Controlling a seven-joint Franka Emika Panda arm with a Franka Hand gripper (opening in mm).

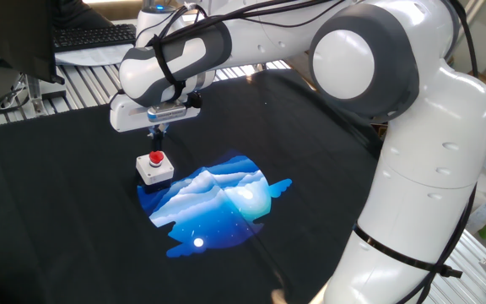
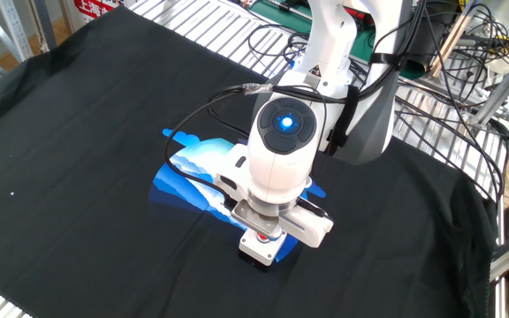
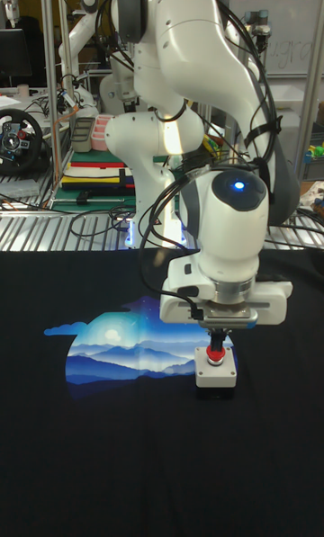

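Note:
A white box with a red push button (image 1: 156,157) on top stands on the black cloth, left of the middle in exterior view 1. In exterior view 3 the same red button (image 3: 216,355) appears low and right of centre. Directly over it, pointing down, is my gripper (image 3: 218,346), its dark fingers close together and shut. Their tips overlap the button in that view; whether they press on it I cannot tell. From exterior view 2, the hand hides the fingers and most of the button, while the box (image 2: 259,248) shows beneath it.
A blue mountain-and-moon picture (image 1: 218,203) lies flat beside the box. Black cloth (image 1: 49,203) covers the table, with wide bare areas around. A keyboard (image 1: 95,36) and a monitor (image 1: 11,38) stand beyond the cloth. Cables (image 2: 179,132) loop around the arm.

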